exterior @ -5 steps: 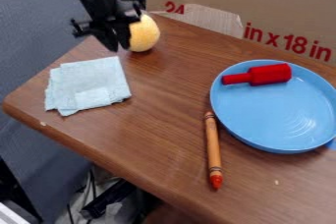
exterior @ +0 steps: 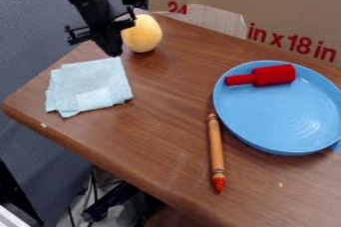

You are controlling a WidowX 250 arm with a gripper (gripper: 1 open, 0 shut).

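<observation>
The black gripper [exterior: 110,34] hangs at the upper left, beside and left of a pale yellow round object [exterior: 144,34] on the wooden table, partly in front of it or touching it; its fingers are dark and hard to make out. A folded light cloth [exterior: 88,88] lies below it. On the right, a red cylindrical object [exterior: 266,76] rests on a blue plate [exterior: 277,117]. An orange crayon [exterior: 216,153] lies left of the plate.
A large cardboard box [exterior: 253,12] stands along the back. The table's left edge [exterior: 54,131] drops to the floor. The middle of the table [exterior: 167,102] is clear.
About a second ago the gripper was slightly higher beside the yellow object. The other objects have not visibly moved.
</observation>
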